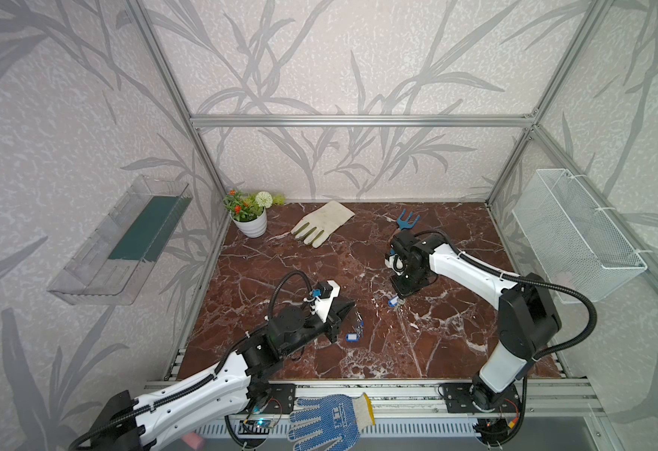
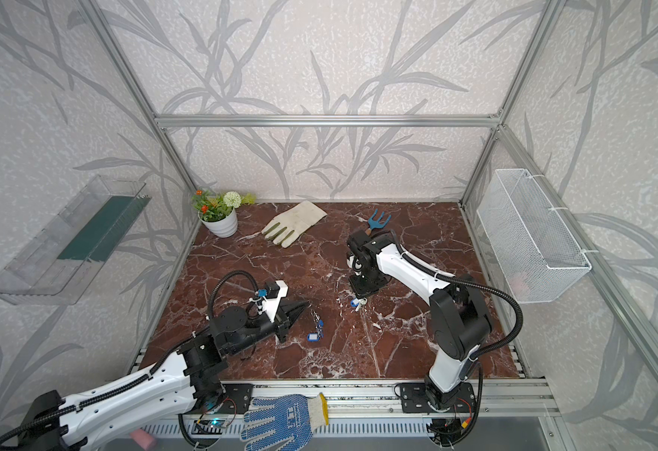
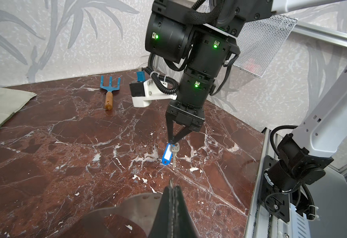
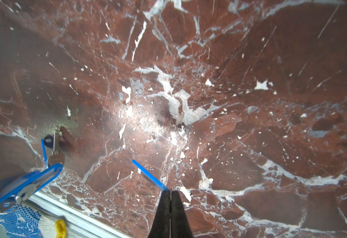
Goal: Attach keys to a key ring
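A key with a blue tag hangs below my right gripper, whose tips are shut at its top; the silver key dangles beside the tag. My left gripper is shut with a small metal bit, seemingly the key ring, at its tips. Below that gripper, silver keys and blue tags appear to hang from the ring, above the front middle of the table. At the lower left of the right wrist view, some of these tags loom close. The two grippers stand apart.
A blue hand fork, a cream glove and a flower pot lie or stand along the back. A blue glove is off the front edge. Baskets flank the sides. The table centre is mostly clear.
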